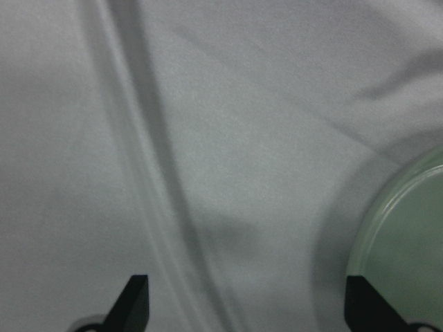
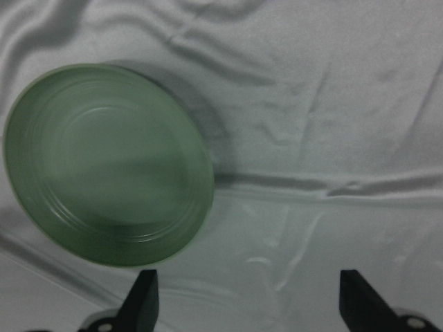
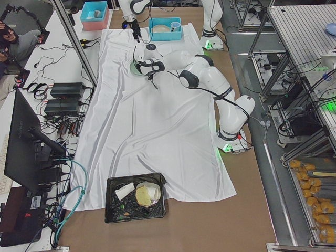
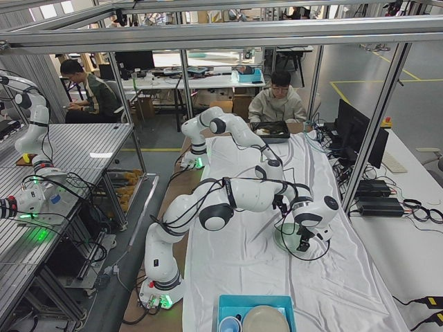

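A green plate (image 2: 109, 162) lies on the white cloth (image 3: 147, 121), partly hidden by the arms in both camera views. In the left wrist view its edge is at the right, beside one finger of my left gripper, which stands open over bare cloth. My right gripper is open too, with the plate ahead of it to the left and nothing between its fingers.
A blue bin (image 4: 256, 301) holding a bowl and cup stands at one end of the cloth. A black crate (image 3: 135, 212) with several items is at the other. The middle of the cloth between them is largely clear.
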